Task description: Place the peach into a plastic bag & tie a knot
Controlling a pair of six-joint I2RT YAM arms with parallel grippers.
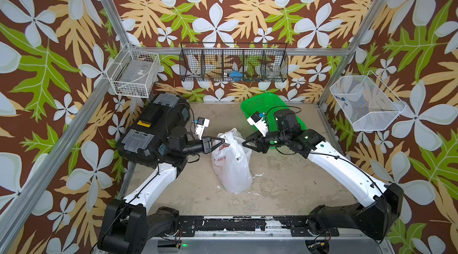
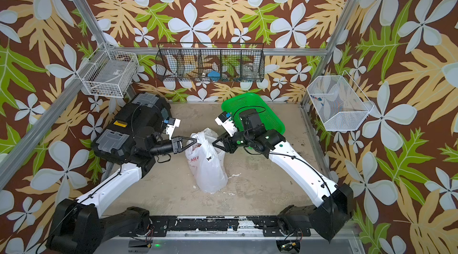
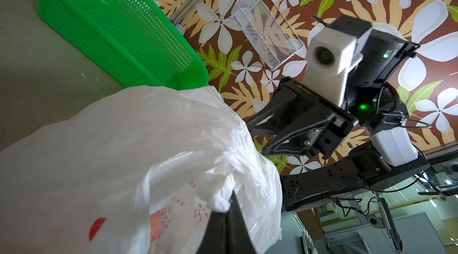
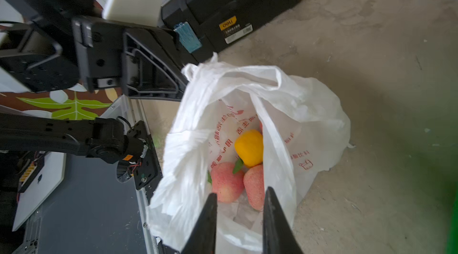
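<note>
A white plastic bag (image 1: 231,172) stands mid-table. In the right wrist view its open mouth shows peaches (image 4: 227,181) and a yellow fruit (image 4: 248,148) inside. My left gripper (image 1: 220,140) is shut on the bag's bunched top at the left; in the left wrist view the white film (image 3: 214,184) rises from its fingertips. My right gripper (image 1: 248,143) is part open at the bag's right edge, above its mouth, with nothing seen held between its fingers.
A green basket (image 1: 255,106) lies behind the bag at right. A black toolbox (image 1: 143,129) fills the table's left. Wire baskets (image 1: 233,63) hang on the rails. The front right of the table is bare.
</note>
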